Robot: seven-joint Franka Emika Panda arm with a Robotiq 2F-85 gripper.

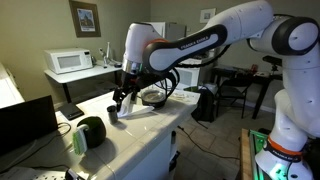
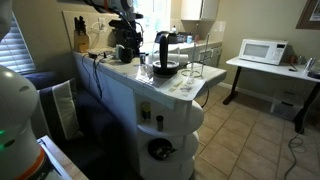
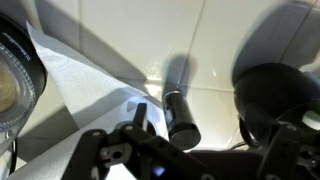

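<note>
My gripper is open, its two dark fingers spread wide at the lower edge of the wrist view. A small dark cylinder [image 3: 180, 124] shows between and beyond them, with nothing seen gripped. In exterior view 1 the gripper [image 1: 124, 95] hangs over the white counter [image 1: 135, 142], close to a white paper roll [image 1: 127, 108] that it partly covers. The dark cylinder [image 1: 112, 115] stands just left of that roll. White paper [image 3: 85, 90] spreads across the left of the wrist view; whether the gripper touches it I cannot tell.
A black rounded vessel [image 1: 94, 130] and a green-and-white bottle [image 1: 80, 139] stand nearer on the counter. On the roll's other side lies a round pan [image 1: 154, 98]. A black screen [image 1: 30, 126] borders the counter's left side. Bare counter lies toward the front right.
</note>
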